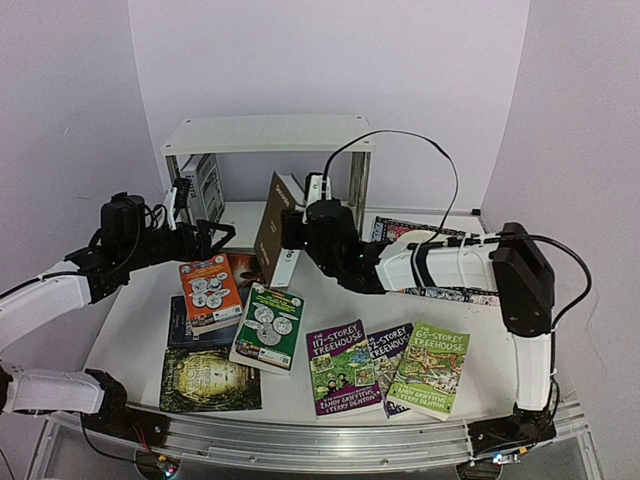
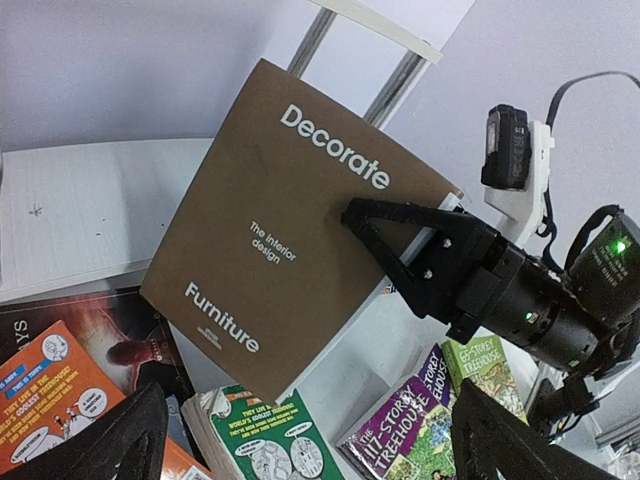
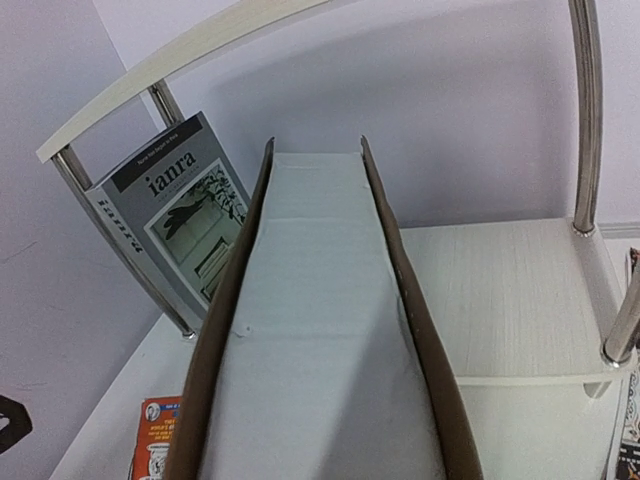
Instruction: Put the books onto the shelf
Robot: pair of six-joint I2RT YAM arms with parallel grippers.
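Note:
The brown Decorate Furniture book [image 1: 267, 225] is held upright, slightly tilted, by my right gripper [image 1: 292, 228], shut on it in front of the white shelf [image 1: 265, 135]; its pale edge [image 3: 315, 300] fills the middle of the right wrist view. The grey ianra book [image 1: 205, 190] [image 3: 190, 230] stands at the shelf's left end. My left gripper [image 1: 215, 238] hovers above the orange book [image 1: 210, 290], fingers apart with nothing between them.
Loose books cover the front: dark ones, a green one [image 1: 265, 330] and several Treehouse books [image 1: 340, 370]. Patterned items lie right of the shelf, partly hidden by the right arm. Walls enclose three sides.

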